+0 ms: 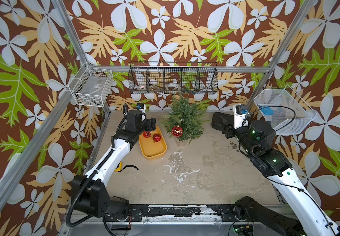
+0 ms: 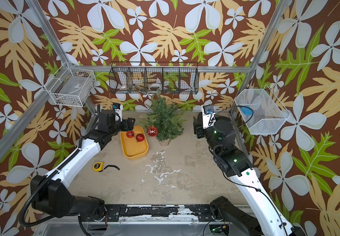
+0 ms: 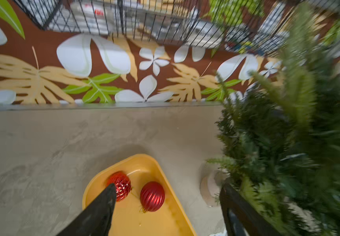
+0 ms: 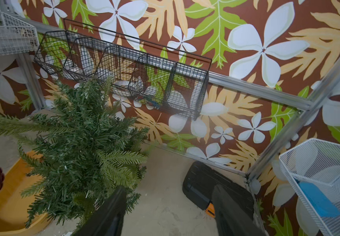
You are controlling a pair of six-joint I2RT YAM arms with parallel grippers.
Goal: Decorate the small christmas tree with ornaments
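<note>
The small green tree point(image 1: 185, 118) stands at the back middle of the table. One red ornament point(image 1: 177, 131) hangs on its front left side. Beside the tree, a yellow tray point(image 1: 154, 154) holds a glittery red ornament point(image 3: 119, 184) and a ribbed red ornament point(image 3: 152, 196). My left gripper is above the tray, its fingers point(image 3: 238, 214) spread wide with nothing gripped. To the right of the tree, my right gripper hangs open and empty, pointing toward the back wall.
A black case point(image 4: 213, 188) lies at the back right. Wire baskets hang around: a black one point(image 1: 172, 80) behind the tree, white ones left point(image 1: 93, 86) and right point(image 1: 284, 110). A yellow tape measure point(image 2: 98, 166) lies front left. The front middle table is bare.
</note>
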